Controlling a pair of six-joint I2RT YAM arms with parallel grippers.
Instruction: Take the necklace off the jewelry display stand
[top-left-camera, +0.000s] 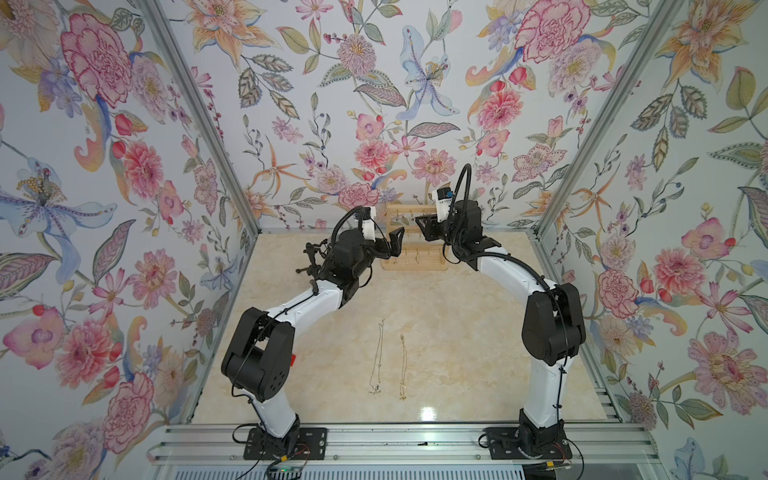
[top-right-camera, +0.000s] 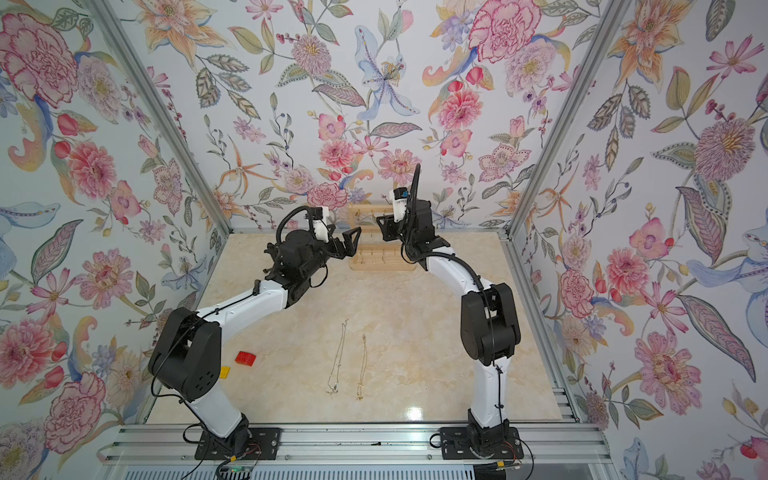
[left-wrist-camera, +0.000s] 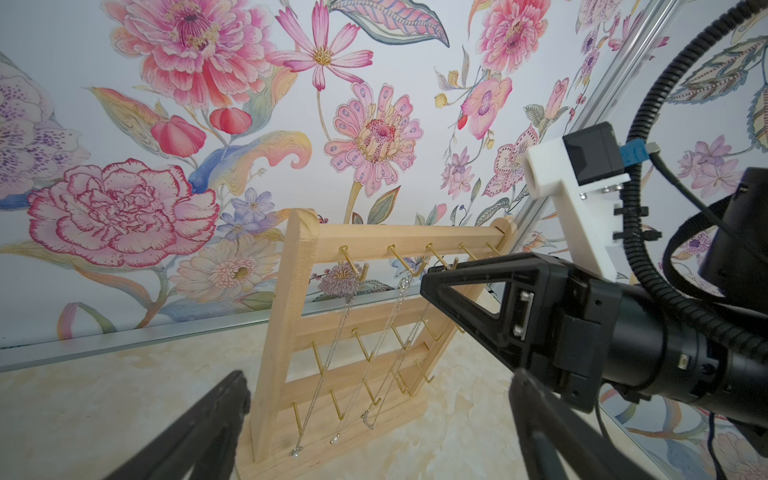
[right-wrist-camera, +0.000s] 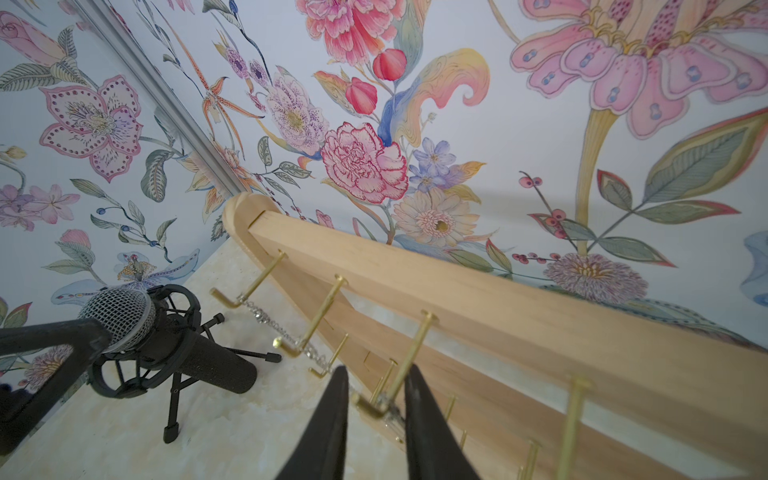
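The wooden display stand has rows of brass hooks, and three silver necklaces hang from its upper hooks; one is a thin chain nearest the stand's left post. My right gripper is at the upper hooks, its blurred fingers slightly apart. Between them shows a hook end with chain looped on it, apparently not gripped. In the left wrist view the right fingertips partly cover the upper hooks. My left gripper stands wide open in front of the stand, holding nothing.
Two necklaces lie on the table, a silver one and a gold one. A black tripod device stands left of the stand. Red and yellow blocks lie front left. The table's middle right is clear.
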